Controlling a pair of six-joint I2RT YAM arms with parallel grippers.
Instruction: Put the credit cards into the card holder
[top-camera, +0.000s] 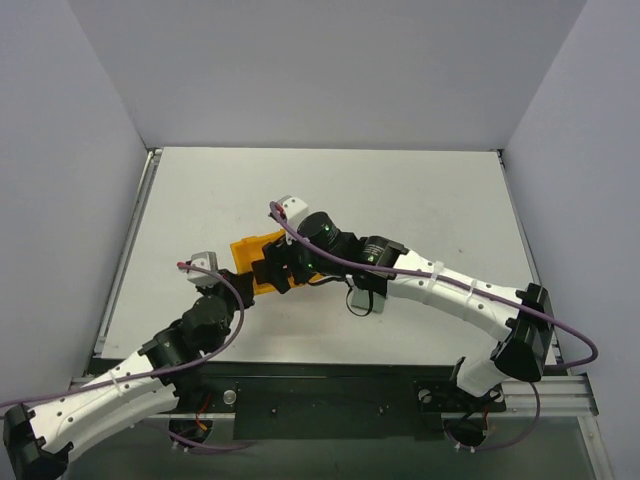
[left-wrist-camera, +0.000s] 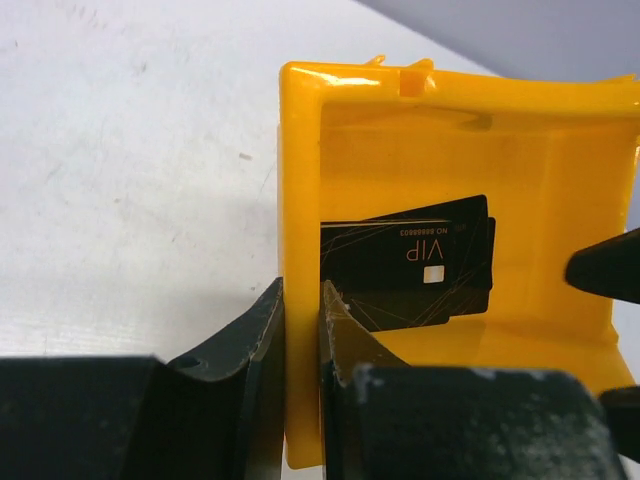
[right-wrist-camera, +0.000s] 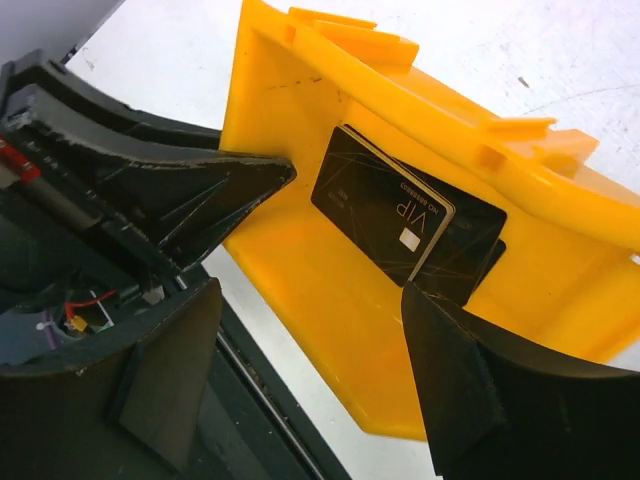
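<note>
The black VIP cards (left-wrist-camera: 410, 262) lie overlapping in a yellow tray (right-wrist-camera: 290, 290), against one of its side walls. My left gripper is shut on the tray's wall, with one finger on each side of it; the tray is tilted. Over the tray's other end hangs my right gripper, its fingers wide apart and nothing between them. In the right wrist view the cards (right-wrist-camera: 385, 205) show beyond the right finger's tip, apart from it. A grey-green card holder (top-camera: 368, 298) lies on the table, partly hidden under the right arm.
The white table (top-camera: 410, 200) is clear at the back and on the right. Both arms crowd close together around the tray, and the left gripper's fingers (right-wrist-camera: 230, 180) jut into the right wrist view.
</note>
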